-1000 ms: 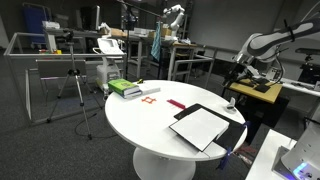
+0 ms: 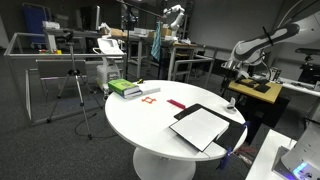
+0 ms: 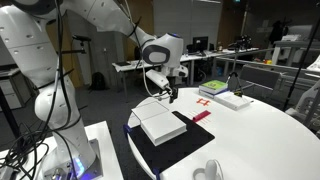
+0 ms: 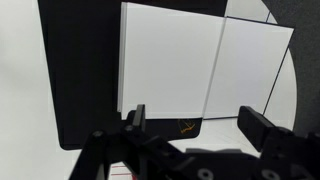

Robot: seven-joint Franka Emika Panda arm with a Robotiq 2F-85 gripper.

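Observation:
A white flat box (image 2: 200, 128) with an opened flap lies on the black mat (image 2: 235, 115), near the edge of the round table. From exterior view 2, the same box (image 3: 165, 128) shows its flap leaning out toward the robot's side. Seen from above in the wrist view, its broad white panel (image 4: 170, 60) and the narrower flap (image 4: 248, 65) meet along a straight fold. My gripper stands open above the box's near side, its dark fingers (image 4: 136, 120) wide apart with nothing visible between them. The dark fingertips show in exterior view 2.
A small white object with a rounded top stands beside the mat. Farther along the table are a red object (image 2: 176, 103), an orange piece (image 2: 150, 99) and a green box (image 2: 127, 87). Much of the white tabletop is bare.
The box and other table objects have not visibly moved.

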